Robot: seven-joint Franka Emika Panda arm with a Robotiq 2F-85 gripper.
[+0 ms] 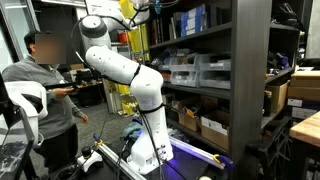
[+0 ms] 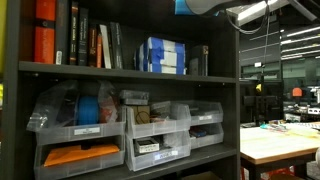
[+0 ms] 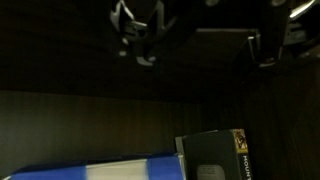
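The gripper shows at the top of the wrist view, dark and poorly lit. Its two fingers stand apart, with nothing visible between them. Below them lie a blue-and-white box or book point(image 3: 120, 170) and a black book with a yellow-marked spine point(image 3: 215, 155). The white arm point(image 1: 125, 70) rises from its base and reaches over the top edge of exterior view 1. In exterior view 2 part of the arm point(image 2: 205, 6) crosses above the shelf, where blue-and-white books point(image 2: 163, 56) stand; the gripper itself is not clear there.
A dark bookcase point(image 2: 140, 78) holds books point(image 2: 95, 45) above and clear plastic bins point(image 2: 80, 145) below. A person in grey point(image 1: 55, 90) stands at the left, near the arm. A wooden table point(image 2: 275, 143) stands at the right.
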